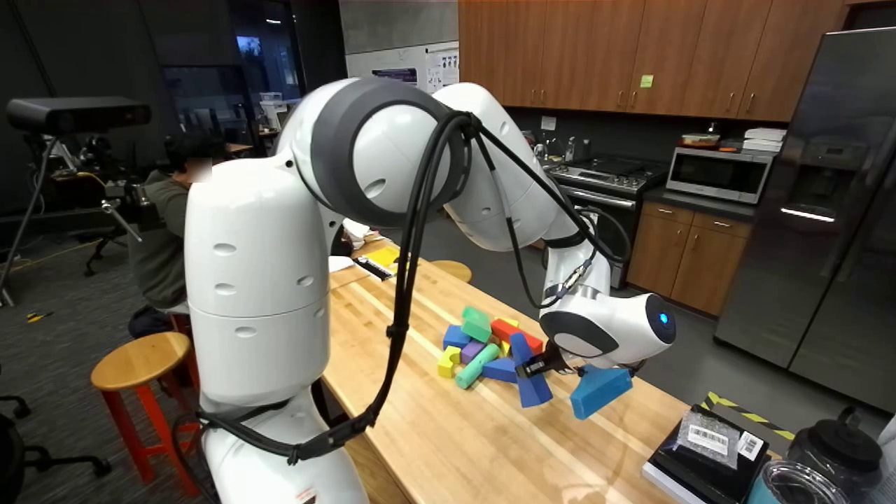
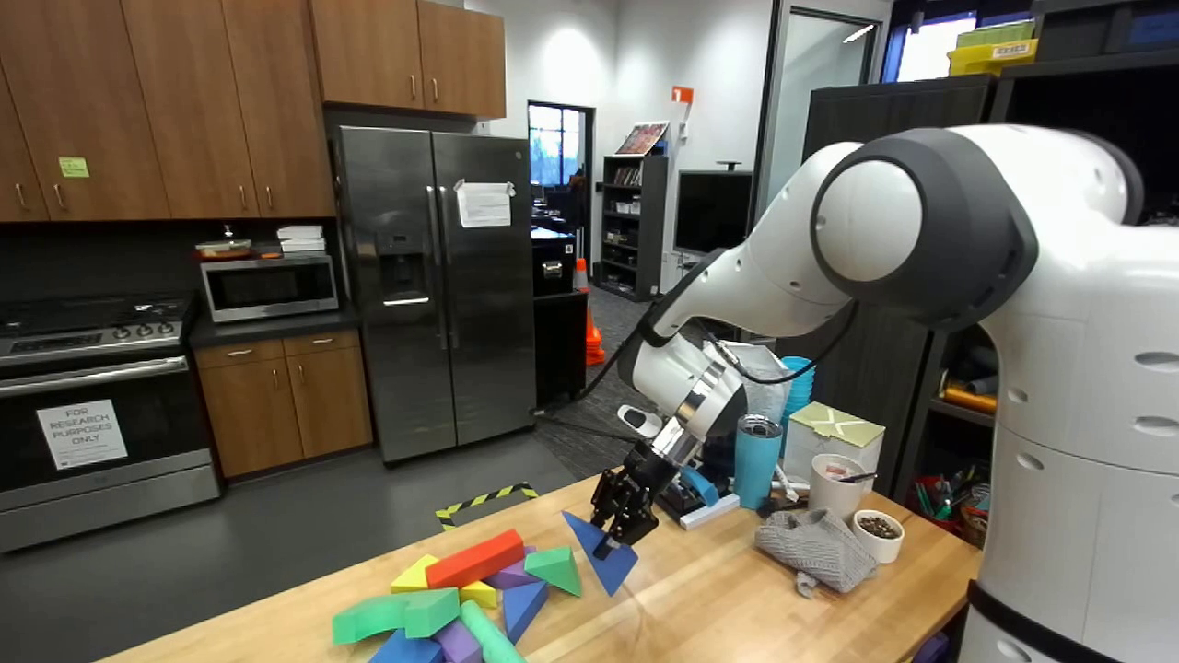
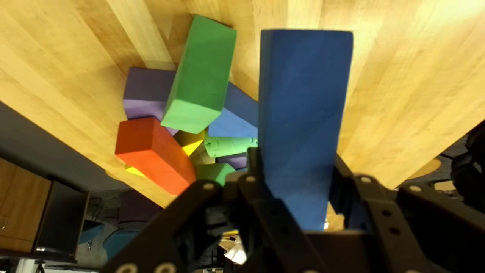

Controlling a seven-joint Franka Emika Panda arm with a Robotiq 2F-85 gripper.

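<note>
Off the table, a long blue wedge-shaped block (image 1: 534,391) is held in my gripper (image 1: 529,367), its fingers shut on the block's middle. Exterior view 2 has the same blue block (image 2: 613,570) tilted beside the pile, with my gripper (image 2: 610,543) above and behind it. Seen from the wrist, the held block (image 3: 305,95) stretches forward between the fingers and covers part of the table. Left of it lie a green block (image 3: 204,68), a red block (image 3: 152,152), a purple block (image 3: 147,93) and another blue block (image 3: 236,116).
The pile also has a pale green cylinder (image 2: 486,634) and a yellow block (image 2: 415,575). A grey cloth (image 2: 820,546), a blue tumbler (image 2: 757,464) and a small white bowl (image 2: 879,540) occupy the table's other end. Bare wood (image 1: 537,453) separates pile and clutter.
</note>
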